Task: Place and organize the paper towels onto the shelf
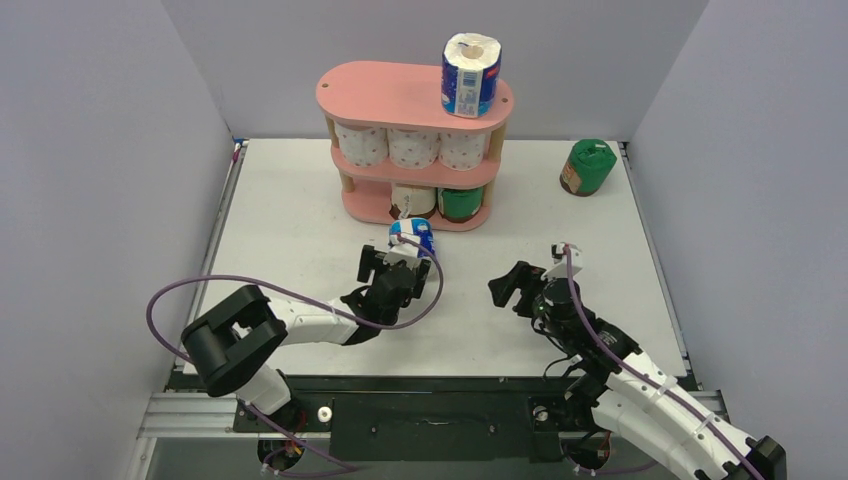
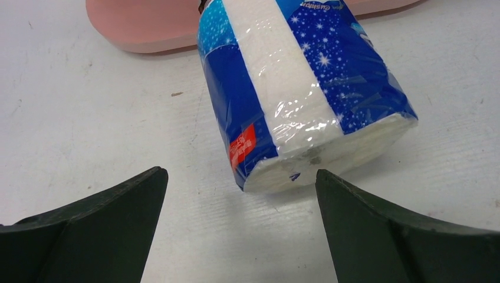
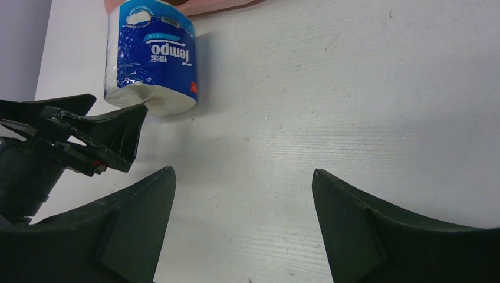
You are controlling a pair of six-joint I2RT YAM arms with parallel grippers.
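A blue-and-white wrapped paper towel roll (image 1: 411, 231) is in front of the pink shelf (image 1: 385, 90), close to its lowest board. Its white end faces my left gripper (image 1: 396, 268) in the left wrist view, where the roll (image 2: 283, 76) fills the upper middle. My left gripper is open, its black fingers (image 2: 112, 218) short of the roll with bare table between them. The right wrist view also shows this roll (image 3: 156, 56) at upper left, beside the left gripper. Farther right, over bare table, my right gripper (image 1: 512, 290) hangs open and empty.
Another blue roll (image 1: 470, 80) stands at the right of the shelf top. Three dotted white rolls (image 1: 412, 148) fill the middle level; a white-and-brown roll (image 1: 413, 198) and a green one (image 1: 460, 204) occupy the bottom. One green roll (image 1: 588, 168) stands at the table's back right.
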